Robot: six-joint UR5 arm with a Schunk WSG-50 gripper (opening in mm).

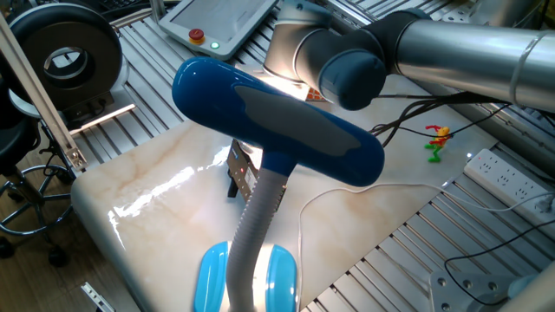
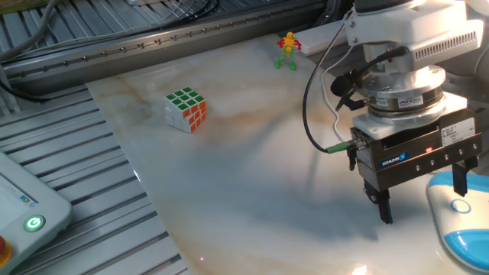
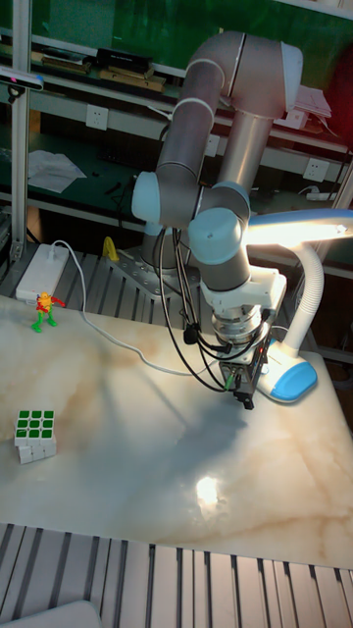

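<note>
A Rubik's cube (image 2: pixel 186 109) with a green top and an orange side rests on the marble-patterned board, at the left in the second exterior view. A small yellow, red and green toy figure (image 2: pixel 289 50) stands near the board's far edge. Well away from both, my gripper (image 2: pixel 422 200) hangs fingers down over the board beside the lamp's base. Its two fingers (image 2: pixel 380 202) are far apart, with nothing between them. In the first exterior view the lamp head covers most of the gripper, and the arm hides most of the cube.
A desk lamp with a blue head (image 1: pixel 277 121) and a blue-white base (image 3: pixel 289 380) stands close to the gripper. Behind lies a white power strip (image 3: pixel 39 274), its cable crossing the board. A control tablet (image 2: pixel 27 218) sits on the slatted table. The board's middle is clear.
</note>
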